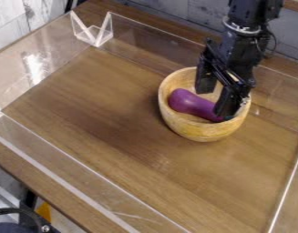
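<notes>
A purple eggplant-like object (191,103) lies inside a tan round bowl (183,125) right of centre. The black gripper (217,91) reaches down from the top right into the bowl, over the right part of the purple object. Its fingers stand apart, open, and whether they touch the object is hard to tell.
The wooden table (102,127) is clear to the left and in front. A clear plastic piece (93,29) sits at the back left edge. Transparent walls border the table.
</notes>
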